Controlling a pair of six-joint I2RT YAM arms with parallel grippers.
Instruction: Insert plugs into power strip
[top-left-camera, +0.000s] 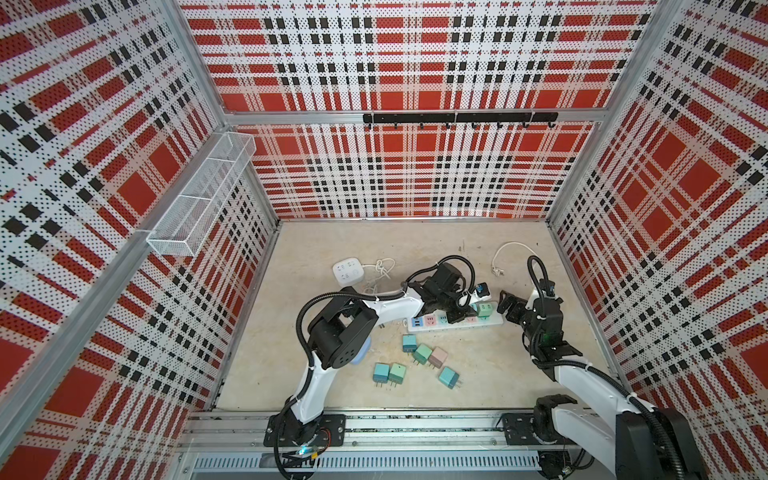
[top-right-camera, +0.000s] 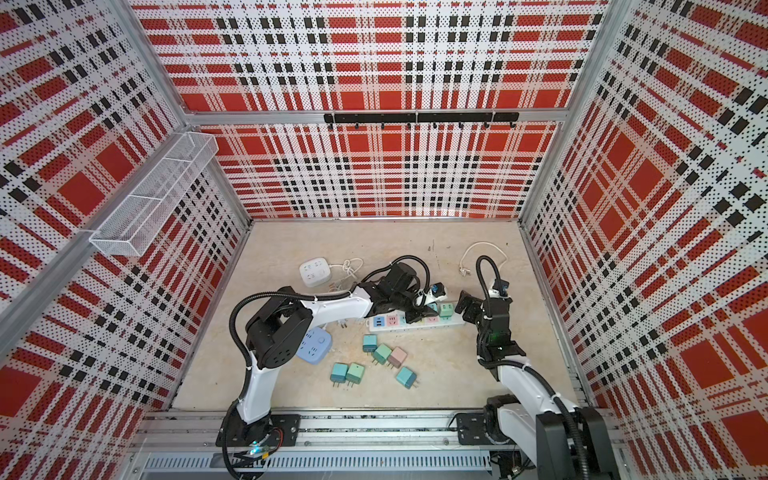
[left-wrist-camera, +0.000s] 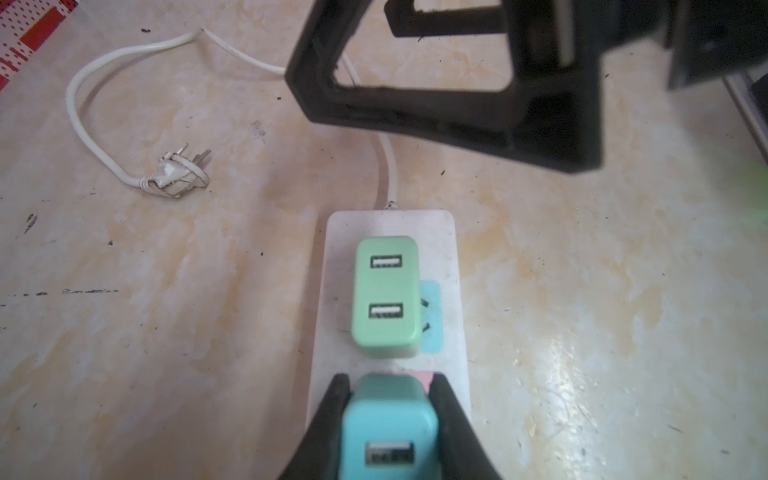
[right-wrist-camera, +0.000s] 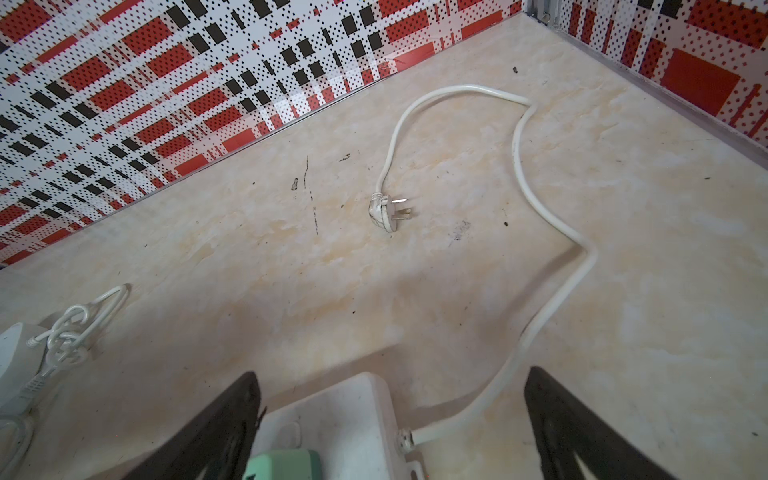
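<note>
The white power strip lies at mid table, with a green plug seated in its right end socket. My left gripper is shut on a teal plug, held low over the strip just left of the green one; whether its prongs are inserted is hidden. At the strip's right end, my right gripper stands open, with nothing between its fingers. Several loose teal, green and pink plugs lie on the table in front of the strip.
A white square power strip with cord lies at the back left and a blue one at the front left. The strip's cord plug lies at the back right. A mesh basket hangs on the left wall.
</note>
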